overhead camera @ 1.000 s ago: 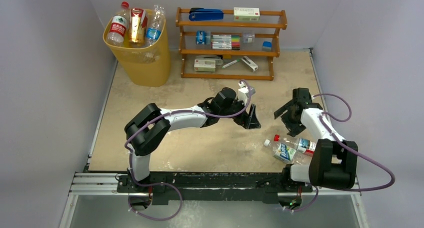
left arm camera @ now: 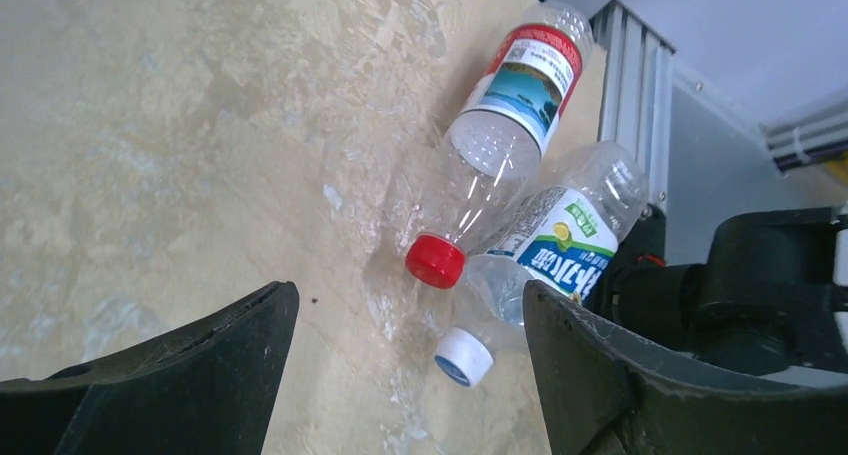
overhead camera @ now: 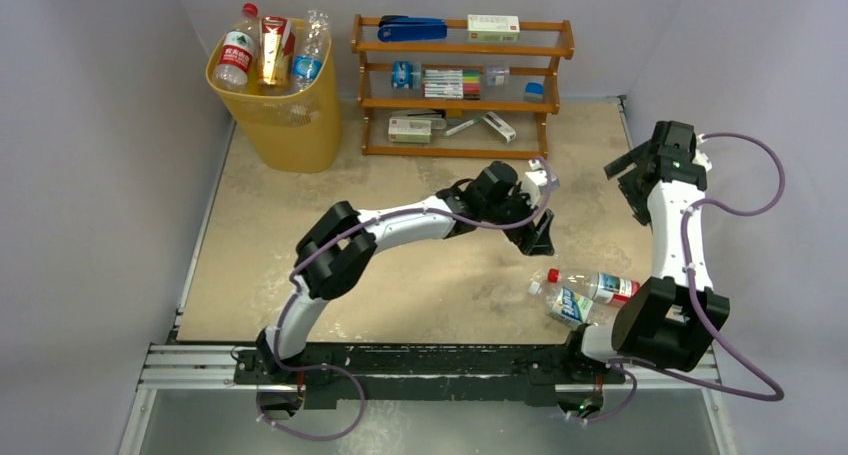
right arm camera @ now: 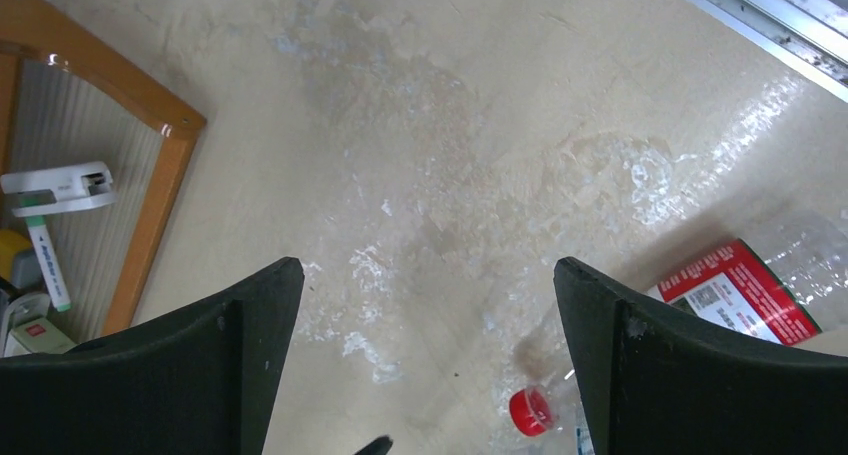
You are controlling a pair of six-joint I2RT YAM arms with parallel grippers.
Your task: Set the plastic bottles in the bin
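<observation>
Two plastic bottles lie at the front right of the table: a red-capped one [overhead camera: 590, 285] [left arm camera: 485, 155] [right arm camera: 745, 295] and a white-capped one with a blue-green label [overhead camera: 565, 304] [left arm camera: 555, 240]. My left gripper [overhead camera: 535, 237] is open just above and left of them, nothing between its fingers. My right gripper [overhead camera: 625, 183] is open over the right side of the table, behind the bottles, empty. The yellow bin [overhead camera: 280, 135] at the back left holds two plastic bottles and a red-and-gold container.
A wooden three-tier rack [overhead camera: 460, 104] [right arm camera: 160, 185] with stationery stands at the back. The middle and left of the table [overhead camera: 240, 235] are clear. Walls border both sides.
My right arm has moved back, away from the bottles. My left arm has moved right toward them; both grippers remain open.
</observation>
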